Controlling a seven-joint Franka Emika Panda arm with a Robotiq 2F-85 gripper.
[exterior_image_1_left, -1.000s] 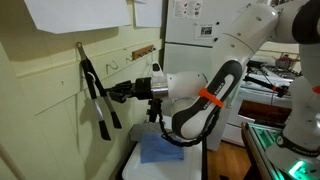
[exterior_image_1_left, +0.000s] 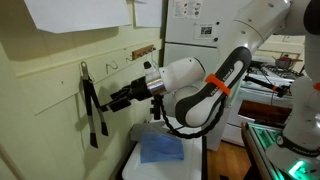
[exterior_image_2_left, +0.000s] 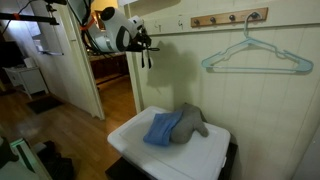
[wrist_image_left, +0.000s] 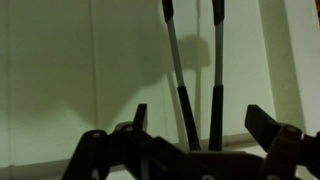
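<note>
Long tongs (exterior_image_1_left: 92, 110) with black and metal legs hang upright against the pale wall, slightly slanted. Close by on their right is my gripper (exterior_image_1_left: 116, 98), open. In the wrist view both legs of the tongs (wrist_image_left: 217, 105) run down through the gap between the wide-apart fingers (wrist_image_left: 141, 117) of my gripper, and neither finger touches them there. What holds the tongs at their top is not clear. From the other side, the tongs (exterior_image_2_left: 145, 52) show as a small dark shape beside my gripper (exterior_image_2_left: 143, 44).
Hooks (exterior_image_1_left: 111, 67) line a wall rail, and a pale blue hanger (exterior_image_2_left: 255, 55) hangs from a wooden peg rack (exterior_image_2_left: 230, 18). Below, a blue cloth (exterior_image_2_left: 163, 129) and a grey cloth (exterior_image_2_left: 188, 124) lie on a white lid (exterior_image_2_left: 150, 158). Open floor lies left of it.
The tongs have swung, their lower ends moving left, and their top sits lower than a second ago. My gripper has shifted slightly and tilted.
</note>
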